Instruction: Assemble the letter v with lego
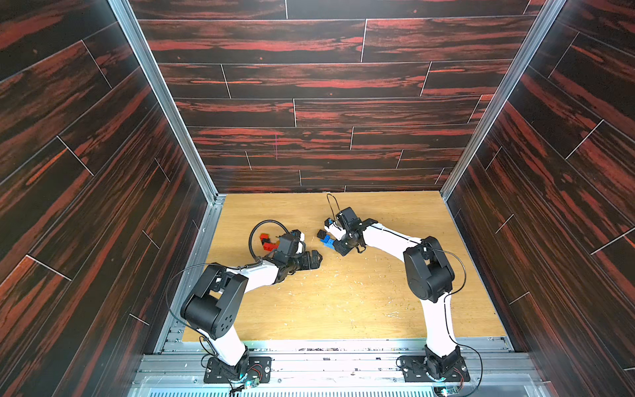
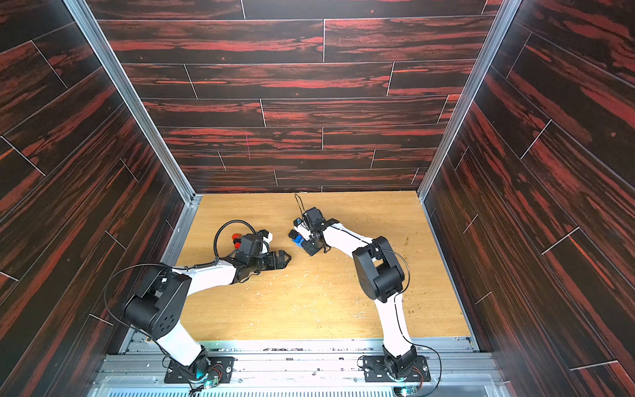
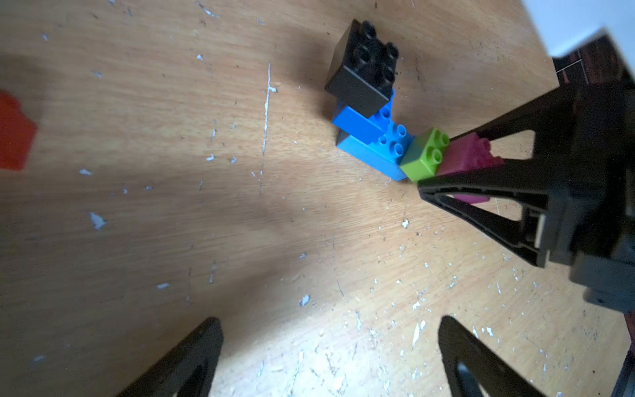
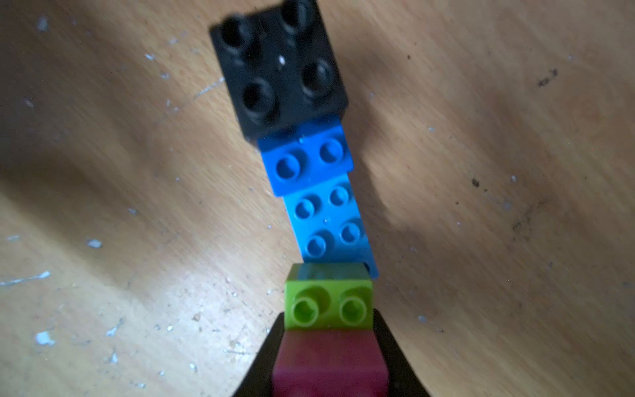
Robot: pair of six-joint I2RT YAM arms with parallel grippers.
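Observation:
In the right wrist view a stepped chain runs down the picture: a black brick (image 4: 284, 72), a dark blue brick (image 4: 309, 158), a light blue brick (image 4: 330, 221), a green brick (image 4: 328, 304) and a magenta brick (image 4: 329, 364). My right gripper is shut on the magenta brick, seen from the side in the left wrist view, where the green brick (image 3: 425, 155) sits at the chain's end against the light blue brick (image 3: 377, 155). My left gripper stands open above bare table, nothing between its fingers.
Red bricks (image 1: 268, 244) with a dark one among them lie beyond the left gripper; a red brick's edge (image 3: 13, 132) shows at the left wrist view's border. The table's front and right (image 1: 370, 297) are free.

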